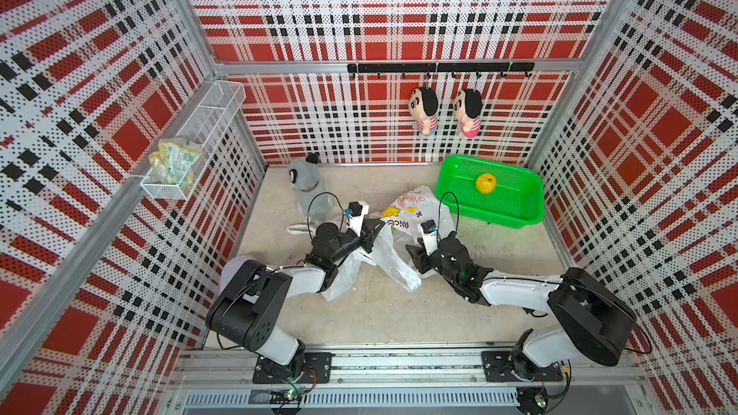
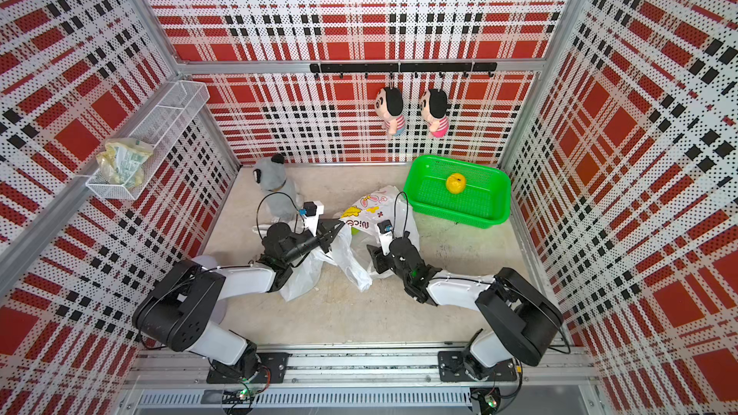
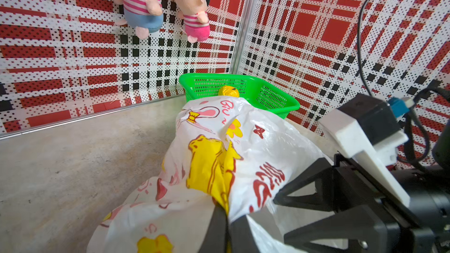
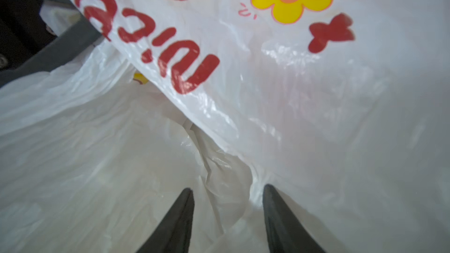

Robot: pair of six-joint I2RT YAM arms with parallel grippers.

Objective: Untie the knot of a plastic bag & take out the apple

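A white plastic bag with red and yellow print [image 1: 406, 207] [image 2: 369, 211] lies crumpled mid-table. My left gripper [image 1: 375, 229] is shut at the bag, its fingertips together with thin plastic gathered at them. My right gripper [image 1: 416, 255] is low in the bag's right part, fingers somewhat apart with white plastic between them; how firmly it grips is hard to see. The bag's inside is mostly hidden, and no knot can be made out. A yellow round fruit [image 1: 486, 183] sits in the green basket [image 1: 522, 203] at back right.
A grey plush toy [image 1: 304, 178] stands back left. Two dolls [image 1: 423, 111] hang on the back wall. A wire shelf [image 1: 215, 103] holding a packet is on the left wall. At the front left of the table is a pale lavender object, partly hidden by my left arm.
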